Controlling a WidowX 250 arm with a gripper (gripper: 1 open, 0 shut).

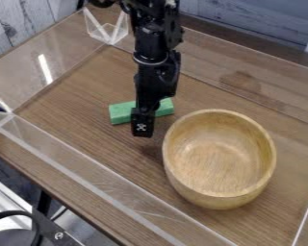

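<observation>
The black robot arm reaches down from the top centre, its gripper point(142, 123) low over the front of a green block point(122, 113) that lies on the wooden table. Whether the fingers are open or shut on anything is too dark and small to tell. A large round tan wooden bowl point(218, 173) sits just to the right and in front of the gripper.
The wooden table point(80, 163) is mostly clear at left and at the back right. A clear plastic object point(105, 27) stands at the far back left. Black cables lie off the table's lower left edge.
</observation>
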